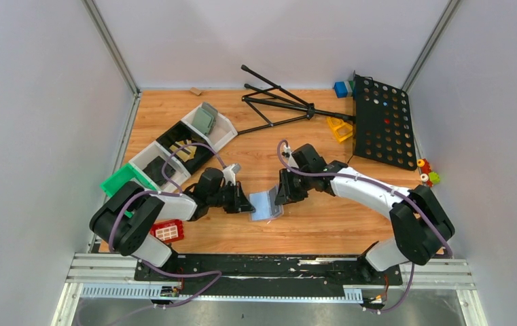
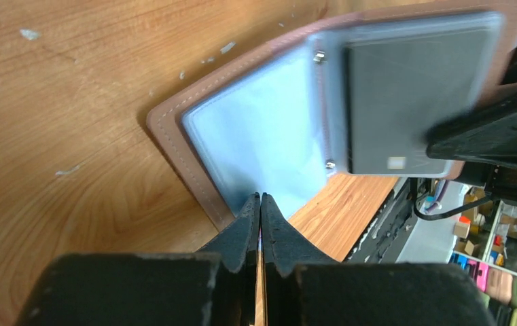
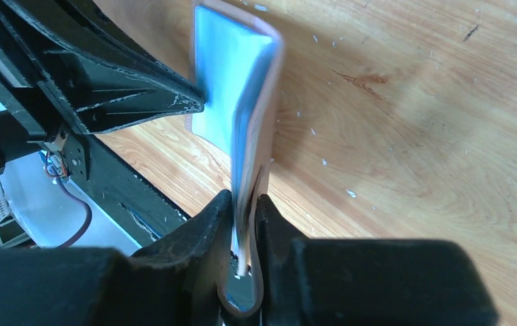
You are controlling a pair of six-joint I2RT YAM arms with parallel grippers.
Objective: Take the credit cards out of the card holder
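The card holder [image 1: 260, 206] lies between my grippers, opened out, with brown borders and light blue pages. In the left wrist view its near page [image 2: 262, 129] lies close to the wood, while the other side, bearing a dark grey card [image 2: 405, 102], is lifted. My right gripper is shut on the holder's raised edge, its brown cover [image 3: 265, 129] running up from between the fingers. My left gripper has its fingertips together against the near blue page; nothing shows between them. Whether other cards sit in the pockets is hidden.
Joined bins at the left include a green bin [image 1: 114, 182] and a white one [image 1: 225, 130]. A black folding stand [image 1: 276, 102] and perforated black panel [image 1: 384, 122] lie behind. A red box [image 1: 167, 231] is beside the left arm. The table's middle right is bare.
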